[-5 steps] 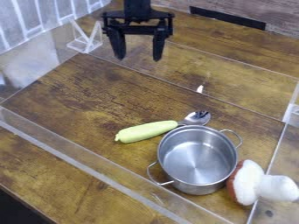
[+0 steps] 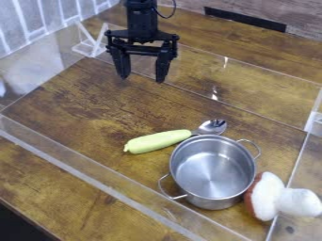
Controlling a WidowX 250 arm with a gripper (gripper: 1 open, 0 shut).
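Observation:
My black gripper (image 2: pixel 141 63) hangs at the top centre of the view over the back of the wooden tray, open with nothing between its fingers. In the front half lie a pale yellow-green corn cob (image 2: pixel 156 141), a steel spoon (image 2: pixel 213 126) and a steel pot (image 2: pixel 210 169) with two handles, which is empty. The gripper is well apart from all three.
A red-and-white object (image 2: pixel 283 199), like a mushroom, sits right of the pot at the tray's corner. Clear plastic walls (image 2: pixel 38 146) bound the work area. The left and middle of the wooden surface (image 2: pixel 88 113) are free.
The gripper has moved forward and slightly left, lower in the view than before. The objects on the table have not moved.

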